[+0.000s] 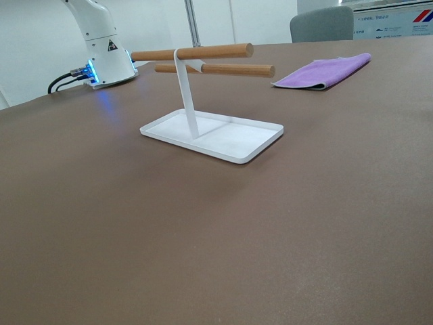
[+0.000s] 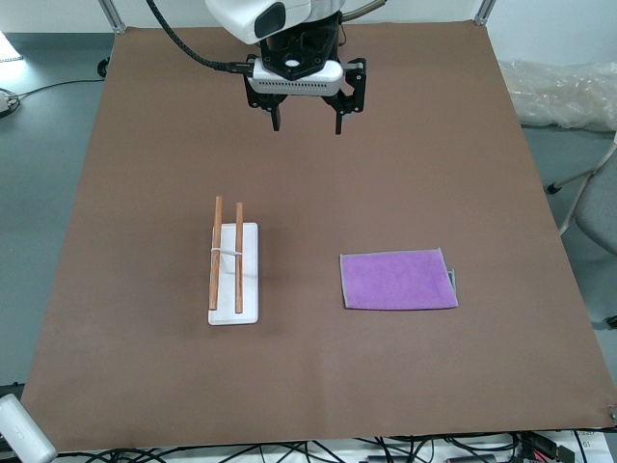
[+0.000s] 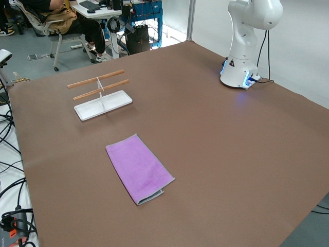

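My gripper (image 2: 308,126) hangs over the back of the table in the left view, its two black fingers apart with nothing between them, away from the objects. A white stand with two wooden bars (image 2: 239,275) stands left of centre there; its rectangular white tray (image 1: 233,139) shows in the top view, with the bars held above it. A folded purple cloth (image 2: 396,280) with grey edging lies flat to the right of the stand, also seen in the right view (image 3: 139,167).
The brown tabletop (image 2: 318,376) is otherwise clear. The arm's white base (image 3: 236,72) stands at the table's back edge. Cables and equipment lie beyond the front edge. A grey chair and a plastic-wrapped bundle are off the table to the right in the left view.
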